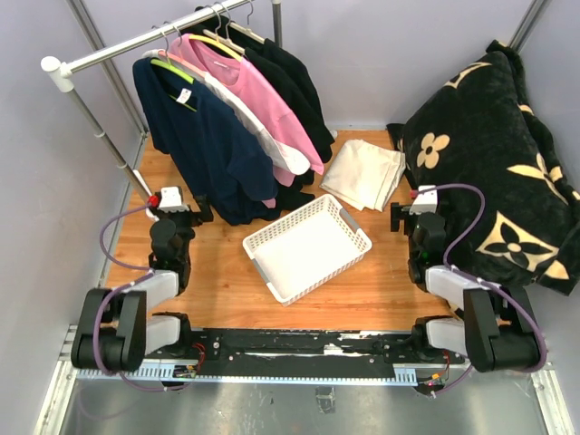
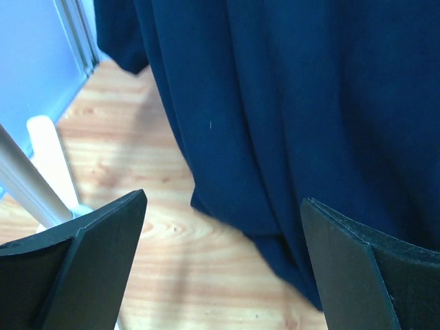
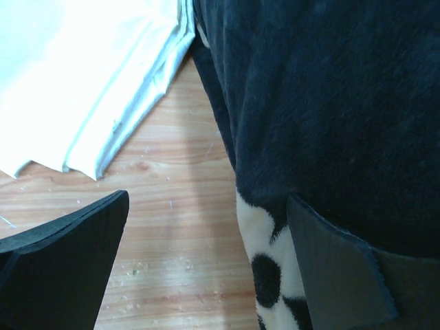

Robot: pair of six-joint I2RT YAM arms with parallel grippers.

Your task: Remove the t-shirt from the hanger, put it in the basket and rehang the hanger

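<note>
A navy blue t shirt [image 1: 213, 149] hangs nearest on the rack, its green hanger [image 1: 172, 70] showing at the neckline. Its lower cloth [image 2: 254, 124] fills much of the left wrist view, beyond the fingertips. My left gripper [image 1: 186, 210] is open, low over the floor at the left of the shirt's hem, with no cloth gripped. On the other side, my right gripper [image 1: 414, 211] stands open and empty, between the folded cream cloth and the black cushion.
A white basket [image 1: 276, 296] sits on the wooden floor between the arms. Pink [image 1: 249, 91] and black garments hang behind the navy shirt. The rack's pole [image 1: 100, 127] rises at left. Folded cream cloth [image 1: 362, 175] lies behind; a large black patterned cushion [image 1: 471, 136] fills the right.
</note>
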